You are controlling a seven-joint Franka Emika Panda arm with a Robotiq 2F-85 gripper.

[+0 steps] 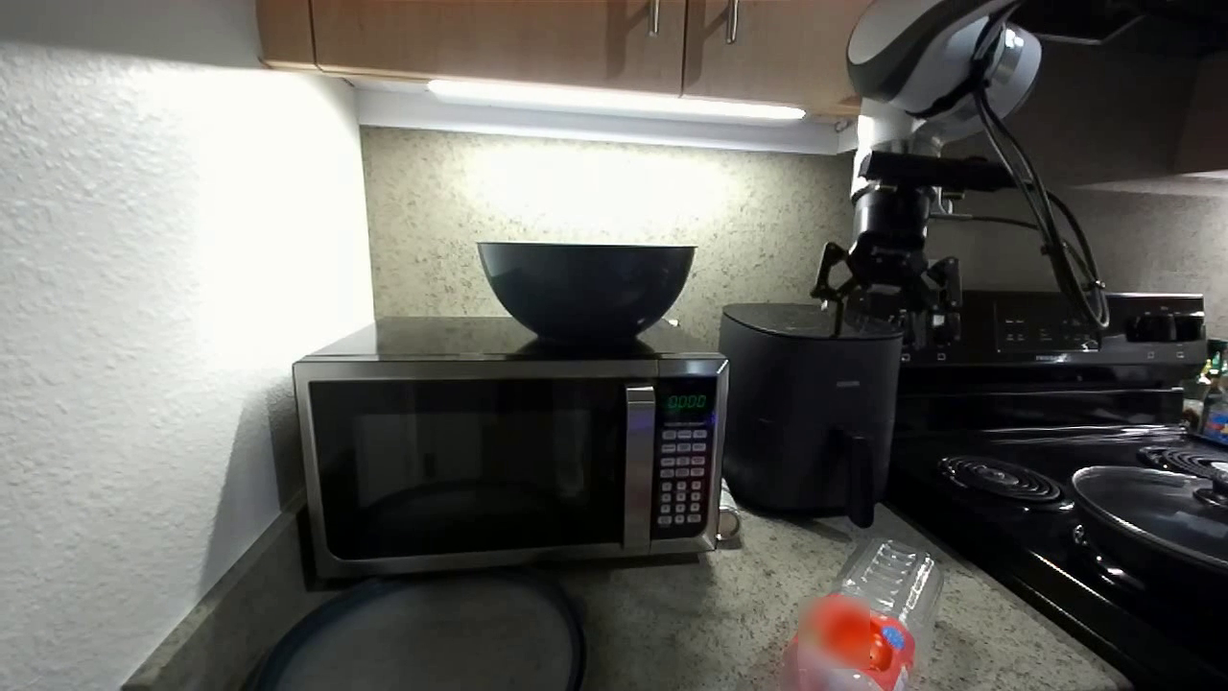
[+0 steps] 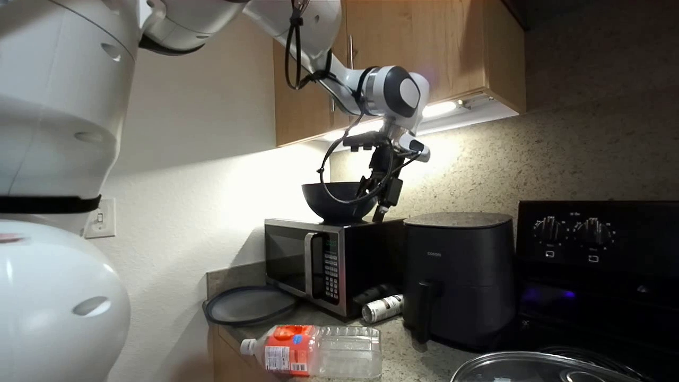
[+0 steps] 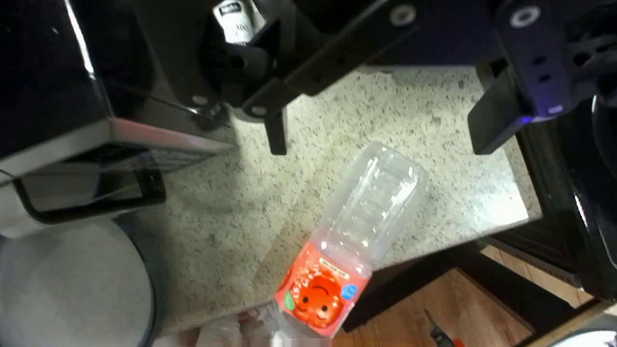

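Observation:
My gripper (image 1: pixel 887 322) is open and pointing down, with nothing between its fingers. In exterior view 1 its fingertips overlap the top of the black air fryer (image 1: pixel 808 420); whether they touch it cannot be told. A clear plastic bottle with a red-orange label (image 3: pixel 324 289) lies on its side on the counter. The wrist view shows it below the fingers, apart from both fingers (image 3: pixel 275 130). On top of the microwave (image 1: pixel 472 461) rests a large dark bowl (image 1: pixel 587 288), well to the left of my gripper in exterior view 1.
A round grey lid-like disc (image 1: pixel 432 633) lies in front of the microwave. Between microwave and air fryer lies a white can-like container (image 2: pixel 383 309). The stove (image 1: pixel 996 443) with a glass-lidded pan (image 1: pixel 1157 518) stands right. Wooden cabinets (image 1: pixel 495 40) hang above.

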